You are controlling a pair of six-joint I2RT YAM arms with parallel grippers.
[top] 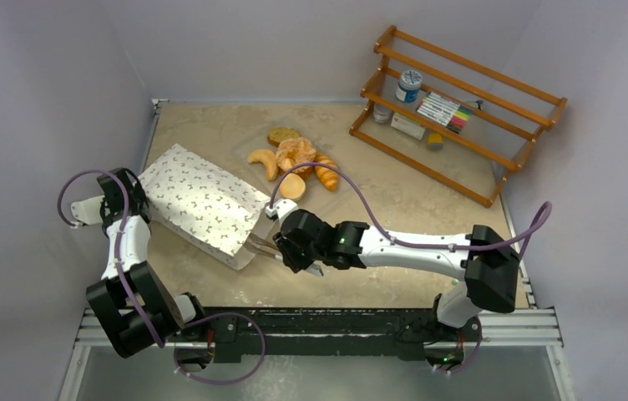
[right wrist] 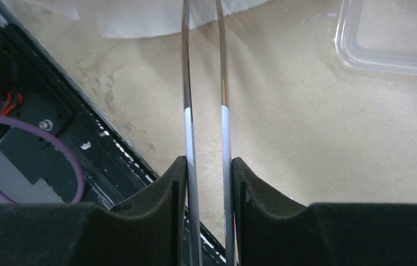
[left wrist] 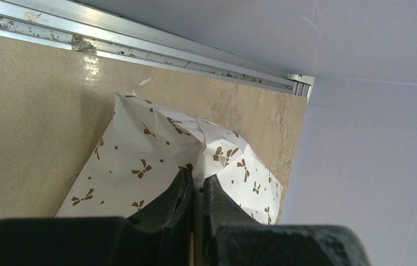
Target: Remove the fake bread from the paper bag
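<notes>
The white paper bag (top: 202, 196), printed with bows, lies on its side on the left of the table, its mouth facing right. My left gripper is shut on the bag's crumpled closed end. Metal tongs (right wrist: 188, 83) are between the fingers of my right gripper; in the right wrist view their two arms stand a little apart. Their far ends reach into the bag's mouth and are hidden. Outside the bag, several fake breads (top: 295, 154) are grouped at the back middle. No bread shows inside the bag.
A clear plastic tray (right wrist: 395, 69) is under the bread group. At the back right stands a wooden rack (top: 461, 100) with a jar (top: 408, 84) and markers (top: 439, 110). Bare table lies right of the bread, and a metal rail (left wrist: 140, 39) runs along the edge.
</notes>
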